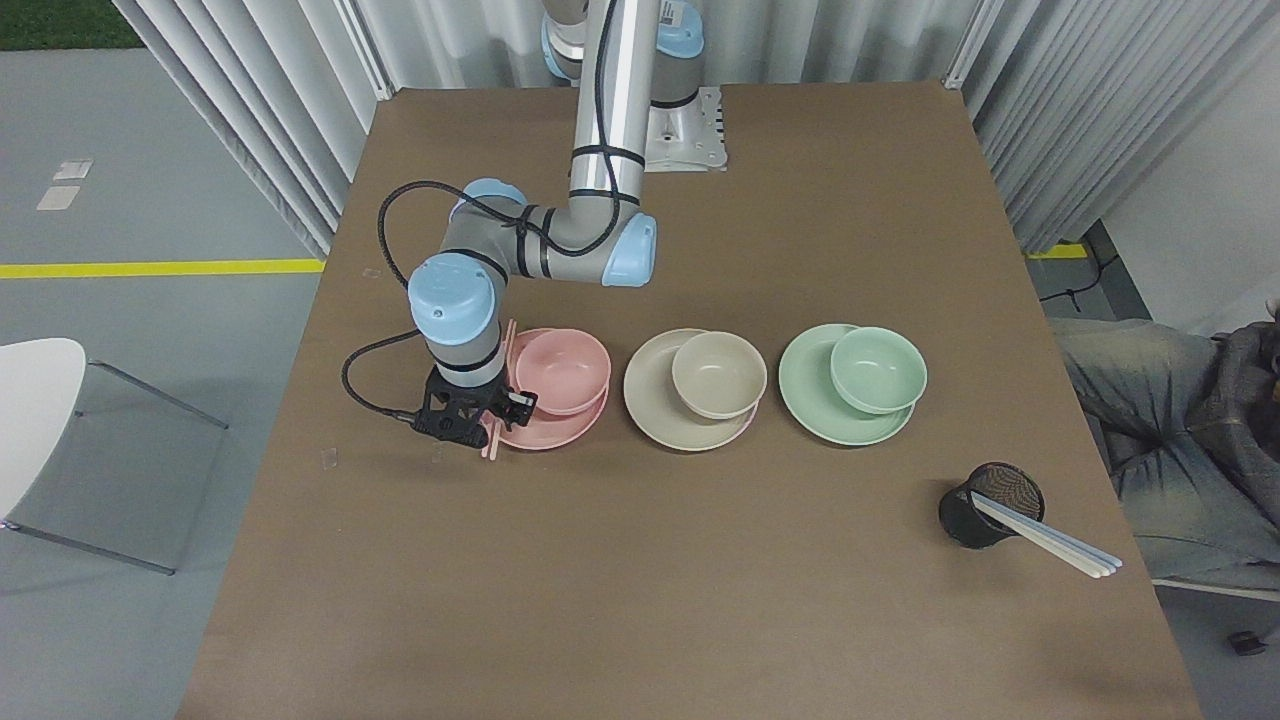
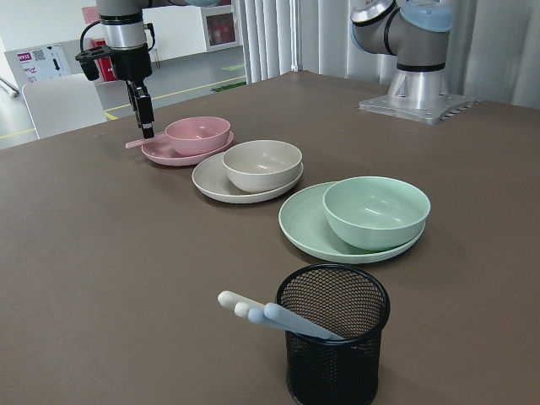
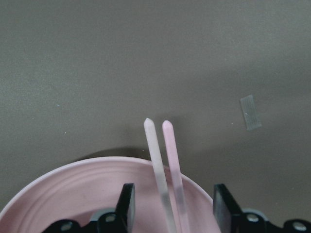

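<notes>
My gripper [image 1: 480, 420] hangs low over the left part of the pink plate [image 1: 546, 434], beside the pink bowl [image 1: 564, 366]. In the wrist view its two fingers stand apart, open, one either side of a pair of pink chopsticks [image 3: 173, 155] lying across the plate [image 3: 82, 189], tips out past the rim. In the left view the fingertips [image 2: 146, 126] are just above the chopsticks. Whether they touch them cannot be seen.
A cream plate with bowl [image 1: 720, 372] and a green plate with bowl [image 1: 878, 366] stand to the right. A black mesh cup [image 1: 972, 522] holding pale chopsticks [image 1: 1068, 546] stands at front right. The table's front is otherwise clear.
</notes>
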